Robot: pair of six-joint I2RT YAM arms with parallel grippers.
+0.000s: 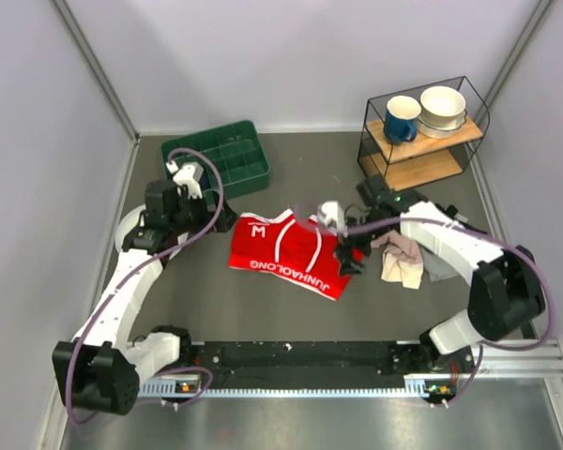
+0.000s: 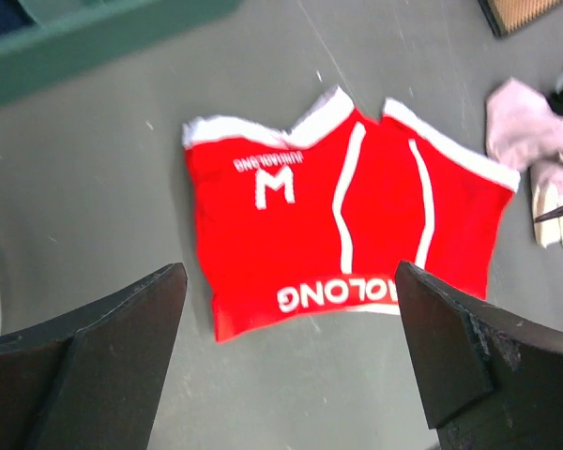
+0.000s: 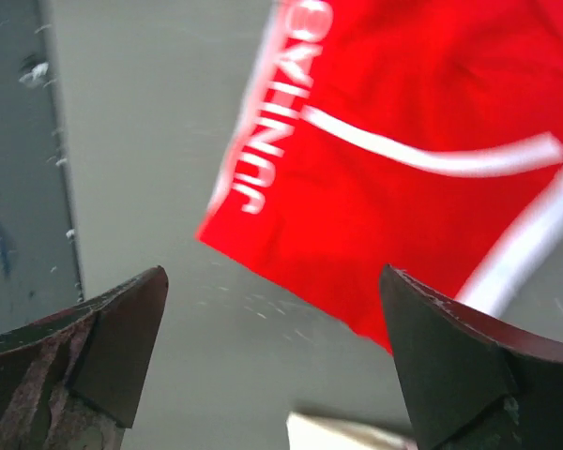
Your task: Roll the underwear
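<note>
The red underwear (image 1: 286, 248) with white trim lies spread flat on the grey table, its lettered waistband nearest the front edge and leg openings toward the back. My left gripper (image 1: 227, 214) hangs over its far left corner, open and empty; in the left wrist view the whole garment (image 2: 300, 216) shows beyond the fingers (image 2: 136, 328). Above the garment's right edge is my right gripper (image 1: 349, 258), also open with nothing in it. In the right wrist view the waistband's right corner (image 3: 235, 225) and a blurred white-trimmed leg edge lie between and beyond the fingers.
Behind the left arm stands a green divided box (image 1: 239, 157). A white plate (image 1: 131, 225) is partly hidden by that arm. Crumpled pink and cream cloths (image 1: 403, 258) lie close right of the underwear. A wire shelf (image 1: 413, 169) holds a blue mug (image 1: 402, 119) and bowls.
</note>
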